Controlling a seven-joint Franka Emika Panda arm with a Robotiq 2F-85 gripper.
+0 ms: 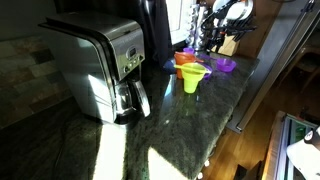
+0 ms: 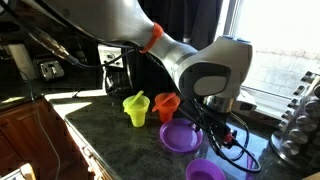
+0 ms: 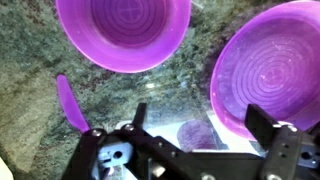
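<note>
In the wrist view my gripper is open, its two dark fingers wide apart, with nothing held between them. A purple bowl point(image 3: 125, 35) lies at the top left and a second purple bowl point(image 3: 270, 70) at the right, close to the right finger. A purple utensil handle point(image 3: 69, 102) shows on the left. Exterior view 2 has one purple bowl point(image 2: 180, 136) beneath the white arm and another purple bowl point(image 2: 205, 170) nearer the camera. The fingertips are hard to make out there.
Left of the bowls stand a yellow-green cup point(image 2: 136, 106) and an orange cup point(image 2: 166, 103). A coffee maker point(image 1: 108, 68) occupies the counter's near end in exterior view 1. Dark counter point(image 1: 165, 140) lies clear in front of it. A window point(image 2: 280, 45) is behind the arm.
</note>
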